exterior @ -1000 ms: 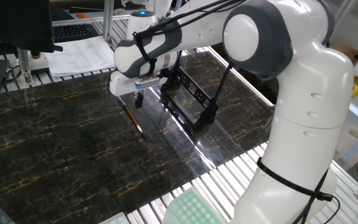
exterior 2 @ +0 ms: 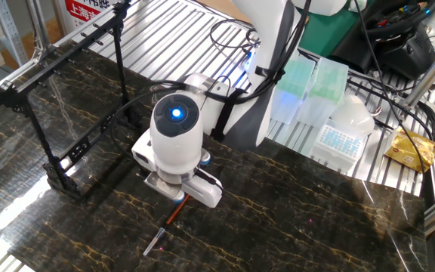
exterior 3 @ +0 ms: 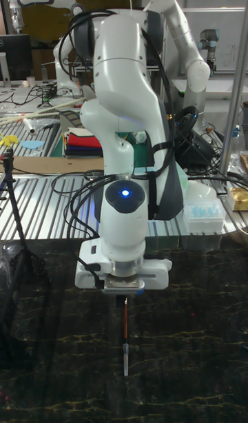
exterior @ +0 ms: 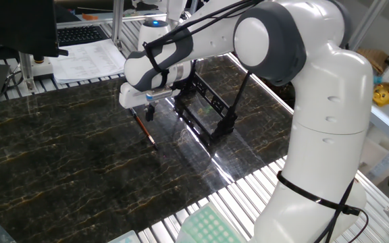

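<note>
A slim brown-orange pen-like stick (exterior: 142, 128) with a pale, clear-looking end lies on the dark marbled table. Its near part shows in exterior view 2, while the robot's hand covers its other end. Over that far end hangs my gripper (exterior: 150, 112), pointing down, its short dark fingers beside the stick in exterior view 1. From the front, the stick (exterior 3: 125, 331) runs out from beneath the white hand toward the camera. Whether the fingers are apart or together is unclear, and no object visibly hangs from them.
A black open-frame rack (exterior: 204, 111) stands close beside the hand. Papers (exterior: 90, 62) and a keyboard (exterior: 80, 34) lie beyond the table edge. Boxes with green and blue contents, including a white tip box (exterior 2: 338, 147), stand behind on the slatted metal surface. Much of the marbled tabletop is bare.
The arm's elbow and upper links have shifted slightly left in exterior view 1. My gripper's fingers sit a touch lower now. The stick and rack have stayed put.
</note>
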